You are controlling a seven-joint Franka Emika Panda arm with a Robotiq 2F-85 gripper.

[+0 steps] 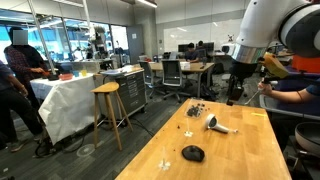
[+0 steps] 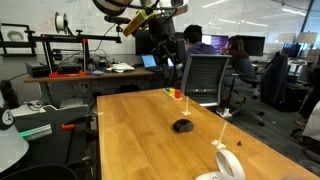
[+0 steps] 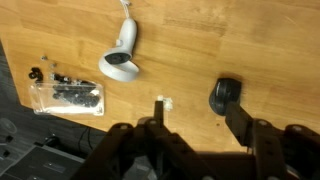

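Note:
My gripper hangs above the table with its two fingers apart and nothing between them. Exterior view 1 has the gripper [image 1: 234, 98] high over the right side of the table. A black computer mouse [image 3: 226, 95] rests on the wooden tabletop, close to the right finger in the wrist image but well below it. Farther left lies a white handheld device [image 3: 121, 55] with a rounded head; in exterior view 2 a white object [image 2: 226, 166], seemingly this device, is partly cut off by the frame.
A clear container [image 3: 68, 97] of small dark parts sits near the table's edge, with loose bits beside it. Small white scraps [image 3: 165, 102] dot the wood. Much of the tabletop [image 1: 240, 150] is bare. A wooden stool [image 1: 108, 95] stands on the floor.

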